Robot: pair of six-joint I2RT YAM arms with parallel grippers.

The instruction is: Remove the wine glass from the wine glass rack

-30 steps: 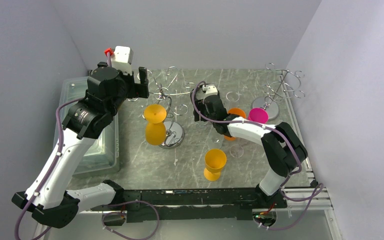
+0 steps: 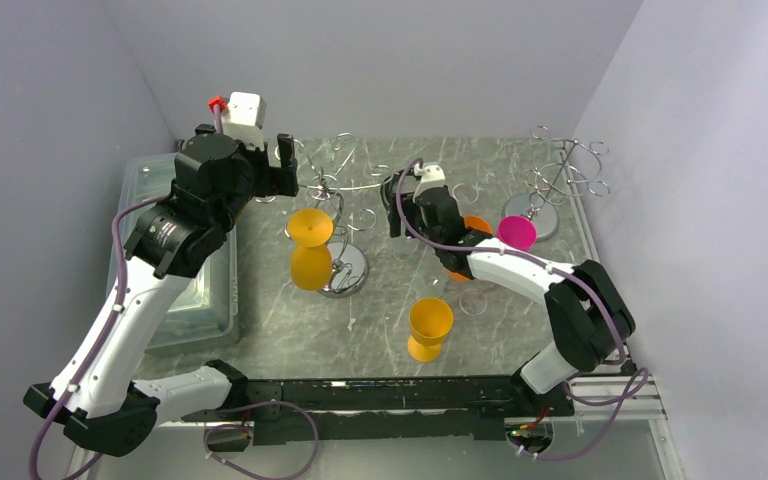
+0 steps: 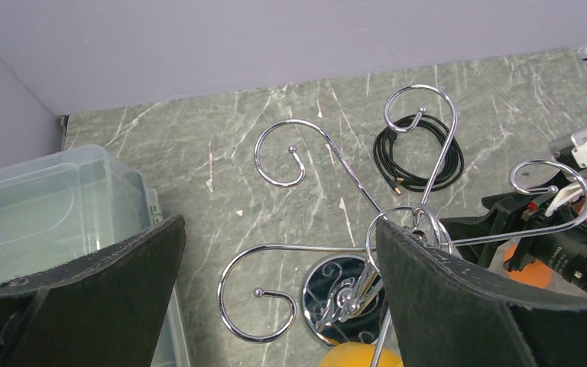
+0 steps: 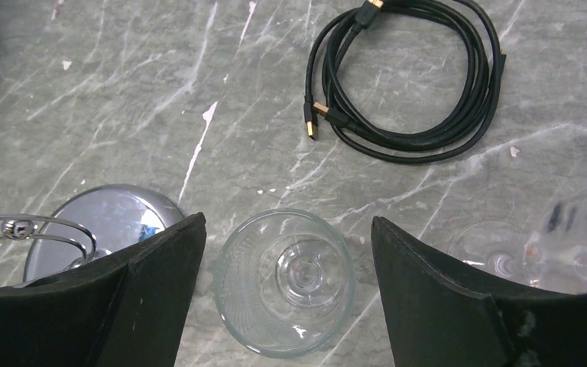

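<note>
A yellow wine glass (image 2: 311,250) hangs upside down on the left chrome wine glass rack (image 2: 323,187). In the left wrist view, that rack's curled arms (image 3: 351,248) spread below and between my left gripper's fingers. My left gripper (image 2: 287,165) is open at the rack's left side, holding nothing. Below the right gripper, a clear glass (image 4: 284,283) stands upright on the table, seen between the parted fingers with gaps at both sides. The right gripper is open and holds nothing.
Another yellow glass (image 2: 430,325) stands near the front. A pink glass (image 2: 517,233) and an orange glass (image 2: 477,224) are near the right arm. A second rack (image 2: 565,175) stands back right. A coiled black cable (image 4: 405,145) lies behind the clear glass. A translucent bin (image 2: 222,285) is at left.
My right arm has shifted slightly to the right, its elbow farthest, with the gripper moving a little the same way. The left arm and the hanging yellow glass have stayed put.
</note>
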